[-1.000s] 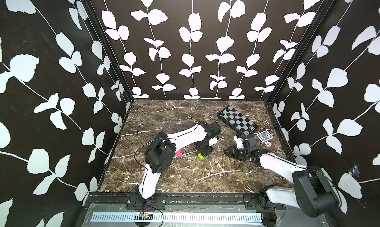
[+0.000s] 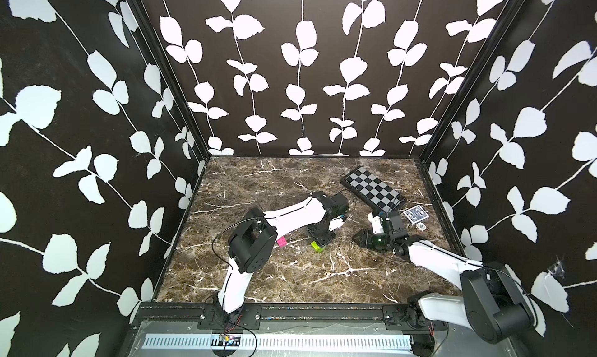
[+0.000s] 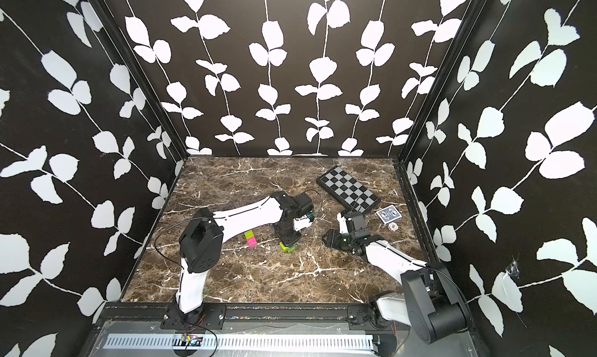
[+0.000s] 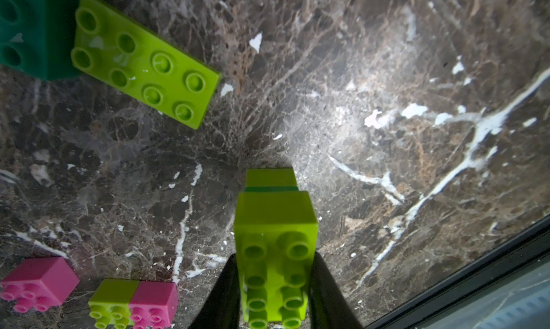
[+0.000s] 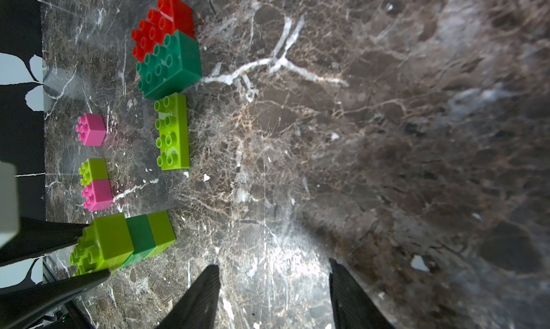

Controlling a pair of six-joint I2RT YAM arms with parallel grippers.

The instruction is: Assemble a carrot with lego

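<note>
My left gripper is shut on a lime and green brick stack (image 4: pixel 275 208), low over the marble in the centre. In the right wrist view that stack (image 5: pixel 111 240) shows at lower left. My right gripper stands to its right, fingers apart with bare marble between them. Loose bricks lie around: a long lime brick (image 5: pixel 174 131), a teal brick (image 5: pixel 172 65) against a red brick (image 5: pixel 177 16), a pink brick (image 5: pixel 91 128), and a lime brick (image 5: pixel 94 171) beside another pink brick (image 5: pixel 97 194).
A chequered board (image 2: pixel 372 186) lies at the back right, with a small card box (image 2: pixel 416 214) and a small white item (image 2: pixel 421 226) near it. The left and back left of the table are clear, as is the front middle.
Both arms look almost still in the top left view; little visible has changed.
</note>
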